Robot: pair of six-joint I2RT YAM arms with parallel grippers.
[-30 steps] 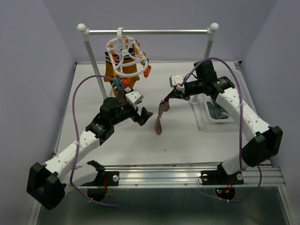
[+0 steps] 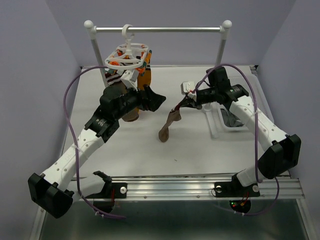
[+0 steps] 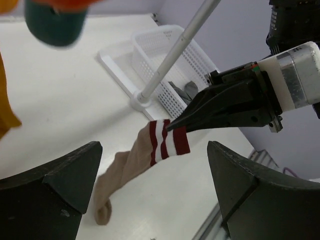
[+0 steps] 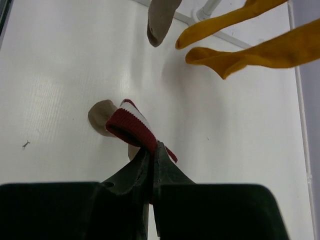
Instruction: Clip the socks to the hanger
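Note:
A brown sock with red and white striped cuff hangs from my right gripper, shut on its cuff; the left wrist view shows the sock just past my left gripper's fingertips. My left gripper is open, beside the white clip hanger on the rail. Socks in orange, brown and striped patterns hang from the hanger, partly behind the left arm; orange ones show above the held sock in the right wrist view.
A white basket with dark grey socks stands at the right, by the rack's right post. The rail spans the back. The middle of the white table is clear.
My left gripper has moved up and slightly to the back, and the hanger has shifted left and swung, its socks now further behind the arm. The held sock has swayed slightly left.

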